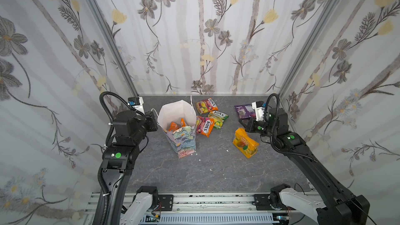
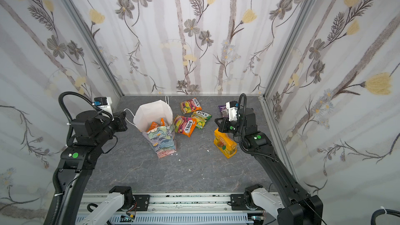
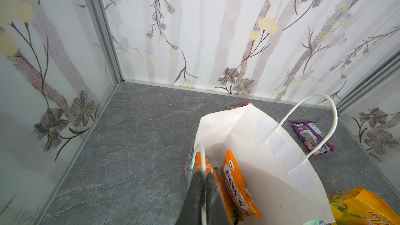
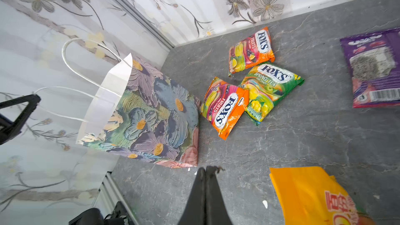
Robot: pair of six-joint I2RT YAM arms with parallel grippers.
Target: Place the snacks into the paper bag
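Observation:
The floral paper bag point(image 1: 182, 139) stands upright at left of centre, mouth open, with orange snack packs point(image 3: 235, 179) inside. My left gripper is shut on the bag's near white handle. My right gripper is shut with bare fingertips, nothing between them. Right of those fingers, apart from them, the yellow snack pack point(image 4: 314, 193) lies on the table, partly cut off in the right wrist view. Beyond lie a fruits pack point(image 4: 225, 106), another fruits pack point(image 4: 251, 50), a green spring tea pack point(image 4: 270, 87) and a purple pack point(image 4: 375, 68).
Grey tabletop point(image 1: 208, 170) is clear at the front, apart from small white scraps. The bag's far handle point(image 3: 333, 116) arches freely above its mouth. Patterned walls point(image 1: 200, 37) close in the back and sides.

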